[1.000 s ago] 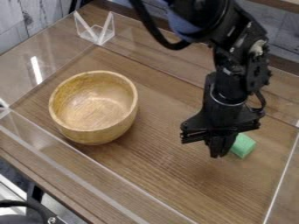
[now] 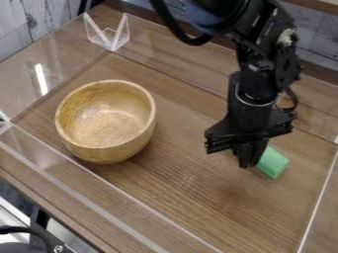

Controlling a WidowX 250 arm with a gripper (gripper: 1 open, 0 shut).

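Observation:
The black gripper (image 2: 248, 156) is low over the right half of the wooden table, its fingers pointing down and close together, with nothing visible between them. Just to its right a small green block (image 2: 271, 164) lies on the table, partly behind the gripper. Whether the fingers touch the block cannot be told from this view.
A large tan bowl (image 2: 103, 121) stands on the left of the table (image 2: 158, 203). A small clear plastic stand (image 2: 111, 32) is at the back left. The table's front and middle are clear. Black cables show at the bottom left edge.
The gripper and arm have moved slightly back, away from the front edge of the table. The green block and bowl look unmoved.

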